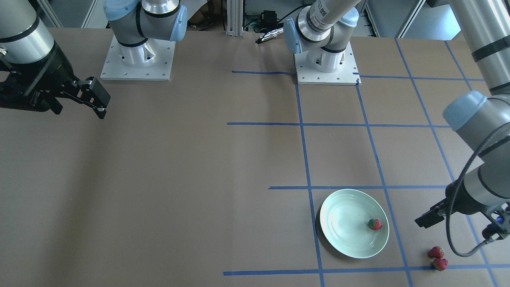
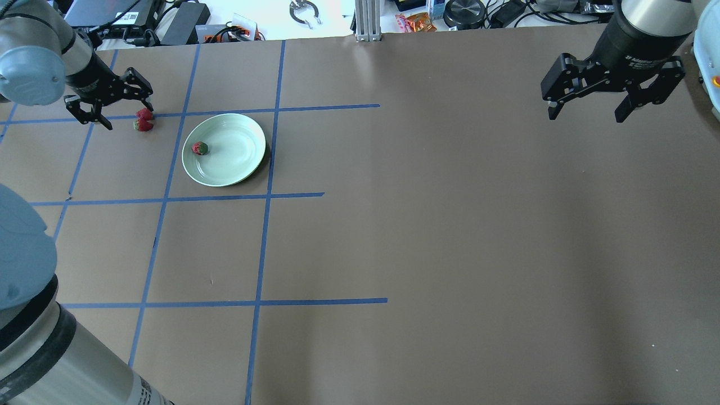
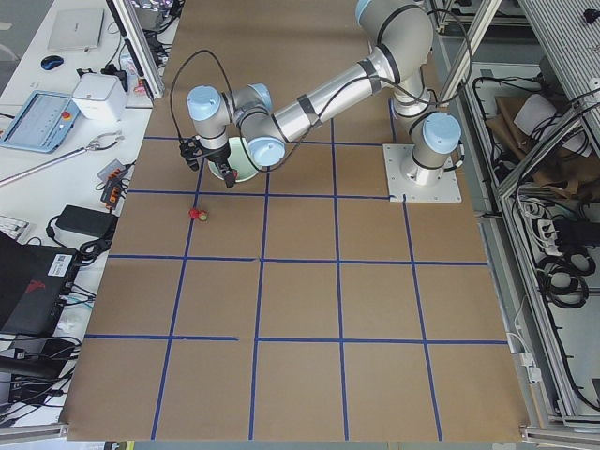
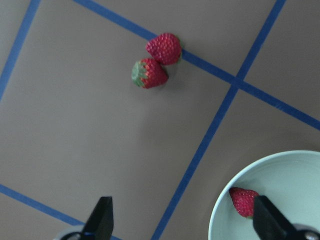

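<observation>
A pale green plate (image 1: 354, 225) holds one strawberry (image 1: 375, 224). Two more strawberries (image 1: 440, 264) (image 4: 164, 49) lie close together on the tiled table near a tape line, beside the plate. My gripper (image 2: 94, 108) is above the table near those two, away from the plate's strawberry. In the left wrist view its fingertips sit far apart at the bottom edge, so it is open, with nothing between them.
A second black gripper (image 2: 611, 88) hangs at the other side of the table, seen at the left in the front view. Other arm bases stand at the back. The middle of the table is clear.
</observation>
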